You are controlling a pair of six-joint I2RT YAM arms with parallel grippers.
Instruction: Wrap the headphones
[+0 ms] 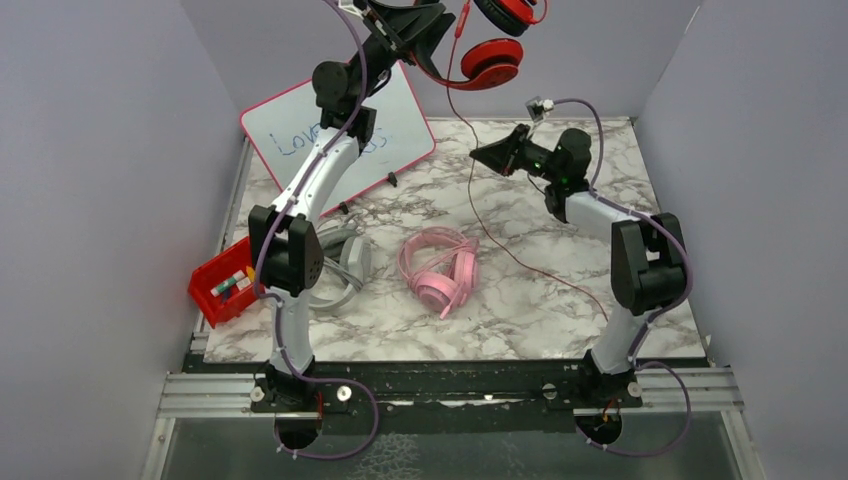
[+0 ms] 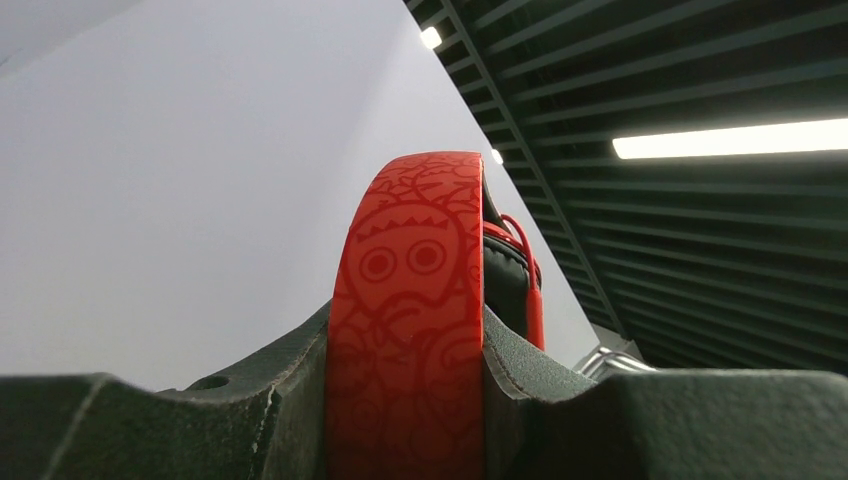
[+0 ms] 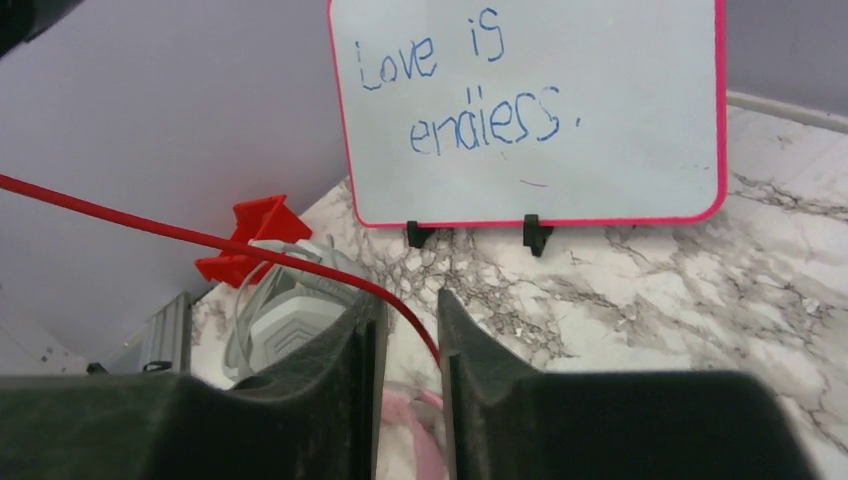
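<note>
Red headphones [image 1: 490, 60] hang high at the top of the top view, my left gripper [image 1: 425, 45] shut on their red band [image 2: 405, 300], which fills the middle of the left wrist view. Their red cable [image 1: 520, 258] drops to the marble table and runs toward the front right. My right gripper [image 1: 478, 154] is at that cable in mid-air. In the right wrist view the cable [image 3: 250, 250] runs down between its fingertips, which stand slightly apart; whether they grip it I cannot tell.
Pink headphones [image 1: 440, 290] and grey headphones [image 1: 355, 262] lie on the table. A whiteboard [image 1: 300, 110] stands at the back left, a red bin [image 1: 205, 300] at the left edge. The right-front table is clear apart from cable.
</note>
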